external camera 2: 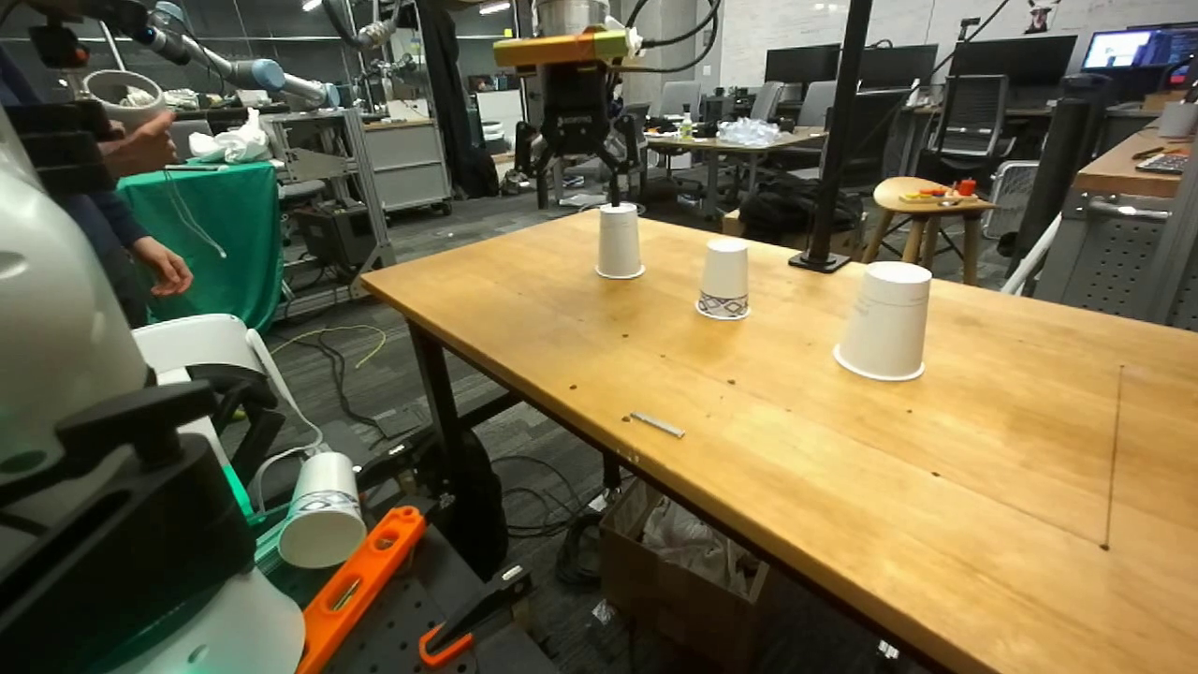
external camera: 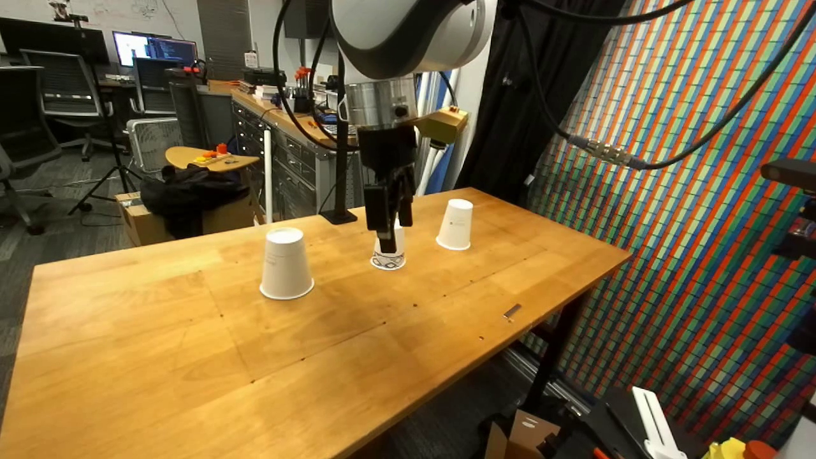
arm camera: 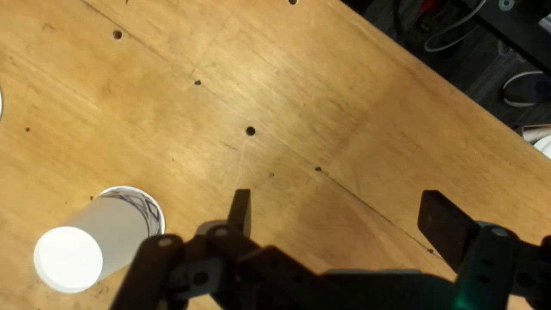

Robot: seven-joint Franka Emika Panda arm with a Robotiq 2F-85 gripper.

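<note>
Three upside-down paper cups stand in a loose row on the wooden table (external camera: pixel 191 359). The larger white cup (external camera: pixel 285 268) is at left in exterior view 1, the smaller patterned cup (external camera 2: pixel 724 275) in the middle, and another white cup (external camera: pixel 456 225) at right. High over the table hangs my gripper (external camera: pixel 396 236), open and empty. In exterior view 1 it covers part of the patterned cup; in exterior view 2 the gripper (external camera 2: pixel 579 189) appears above the far-left cup (external camera 2: pixel 619 241). The wrist view has the patterned cup (arm camera: pixel 113 232) left of my spread fingers (arm camera: pixel 240 212).
A small metal strip (external camera 2: pixel 657 425) lies near one table edge. The black post (external camera 2: pixel 831 146) rises at the opposite edge. Much of the tabletop is bare. Off the table, a patterned cup (external camera 2: pixel 323 515) lies near an orange tool (external camera 2: pixel 365 584).
</note>
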